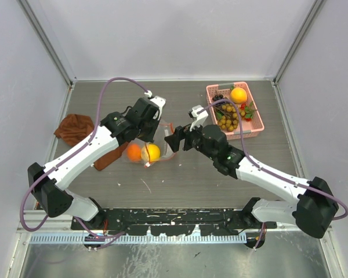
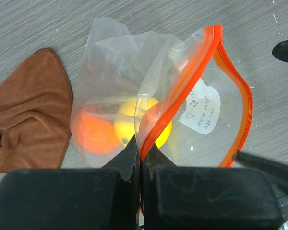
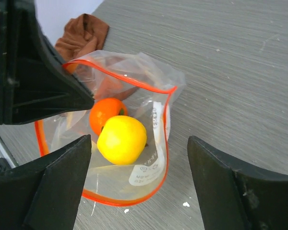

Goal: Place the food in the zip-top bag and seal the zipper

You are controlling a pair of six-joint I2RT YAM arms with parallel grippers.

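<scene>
An orange fruit and a yellow fruit lie inside a clear zip top bag with an orange zipper. In the left wrist view my left gripper is shut on the bag's zipper edge at its lower middle. My right gripper stands open to the right of the bag in the top view, with the bag's orange zipper edge seen between its fingers; the bag's open mouth faces it in the right wrist view.
A brown cloth lies left of the bag. A pink basket with grapes and other produce stands at the back right. The front of the table is clear.
</scene>
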